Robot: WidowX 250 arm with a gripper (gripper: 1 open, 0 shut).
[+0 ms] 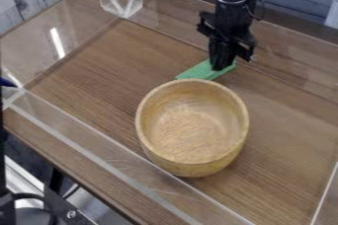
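The black robot arm reaches in from the top of the view, and its gripper [216, 55] hangs just over a flat green object [201, 72] lying on the wooden table [79, 81]. The fingertips are small and dark, and nothing clearly shows between them; the gripper looks shut. A large light-wooden bowl [192, 125] stands in front of the green object, close to its near end.
A clear plastic piece [121, 0] sits at the back left. Clear rails run along the left and front-left edges, with dark cables at the lower left. The table left and right of the bowl is free.
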